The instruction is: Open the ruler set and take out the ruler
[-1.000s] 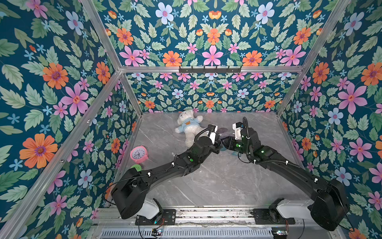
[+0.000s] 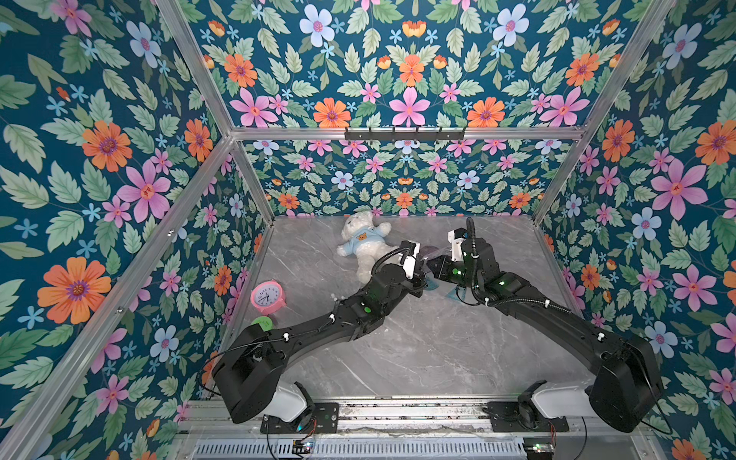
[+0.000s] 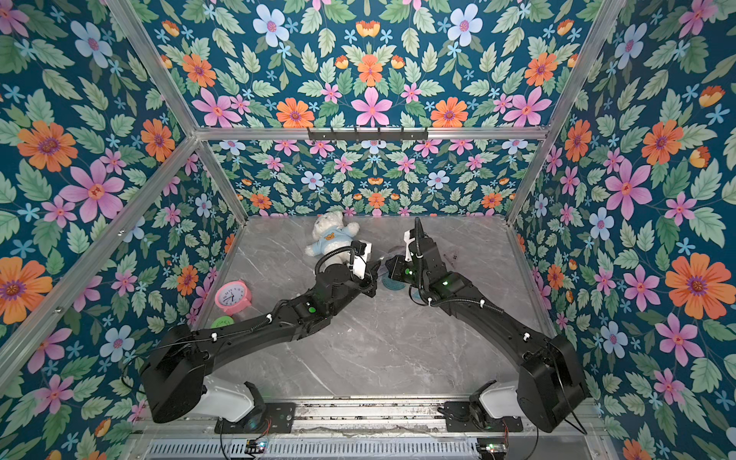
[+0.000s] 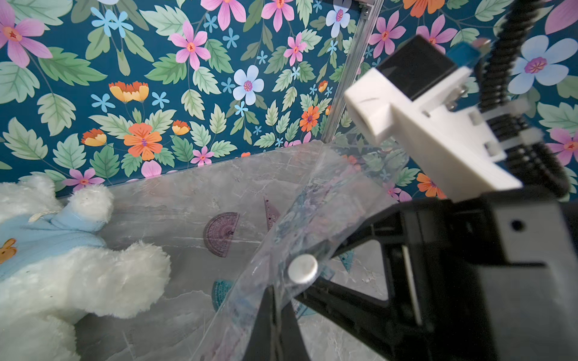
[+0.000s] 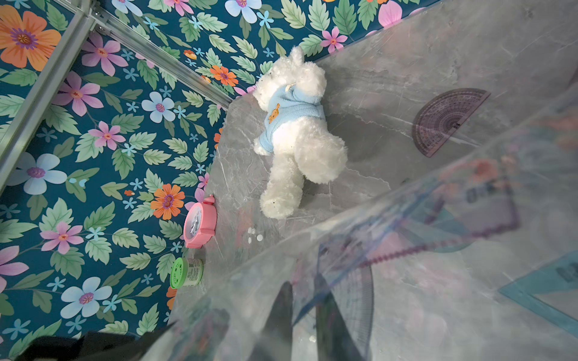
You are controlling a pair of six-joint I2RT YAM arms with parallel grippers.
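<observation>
A clear plastic ruler-set sleeve (image 4: 319,186) with a white snap is held up between my grippers. My left gripper is shut on it. My right gripper is behind the film, its fingers somewhat apart; whether it grips the film is unclear. Coloured pieces show through the plastic, blurred in the right wrist view. A purple protractor (image 5: 448,120) lies on the table beyond, with a second purple piece (image 4: 270,213) and teal pieces (image 4: 221,291) around it, partly hidden by the sleeve.
A white teddy bear (image 2: 368,249) in a blue shirt lies at back left of the grippers. A pink clock (image 2: 267,296) and green tub (image 2: 262,322) stand along the left side. The front of the grey table (image 2: 429,352) is clear.
My right gripper and arm have risen and shifted slightly in the top left view, lifting near the sleeve. The left arm is nearly still.
</observation>
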